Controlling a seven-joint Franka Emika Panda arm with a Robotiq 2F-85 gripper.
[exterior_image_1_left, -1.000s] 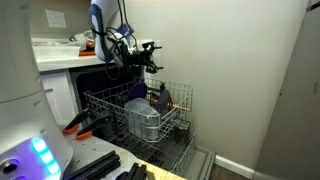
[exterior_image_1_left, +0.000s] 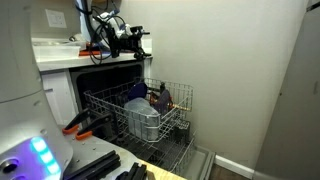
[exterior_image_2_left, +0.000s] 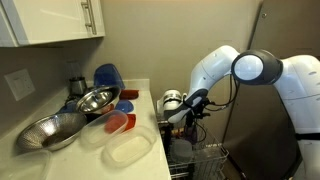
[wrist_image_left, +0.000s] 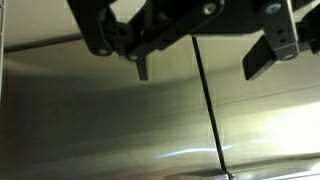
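Above the dishwasher, at the edge of the counter, my gripper (exterior_image_1_left: 138, 42) hangs high in exterior view 1. In the wrist view the fingers of my gripper stand wide apart, open with nothing between them, over a brushed metal surface (wrist_image_left: 110, 110). The pulled-out wire rack (exterior_image_1_left: 178, 92) is below and to the right of the gripper. It holds a translucent container (exterior_image_1_left: 142, 118), a blue item (exterior_image_1_left: 137, 91) and dark items (exterior_image_1_left: 163, 98) that are too small to make out.
On the counter (exterior_image_2_left: 88, 165) are a colander (exterior_image_2_left: 52, 132), a metal bowl (exterior_image_2_left: 98, 100), red dishes (exterior_image_2_left: 120, 121) and a clear plastic container (exterior_image_2_left: 132, 146). A lower rack (exterior_image_1_left: 172, 155) is also pulled out. Open floor (exterior_image_1_left: 232, 172) lies to its right.
Over the last second my gripper has risen and shifted left, away from the rack toward the counter. The racks look unchanged.
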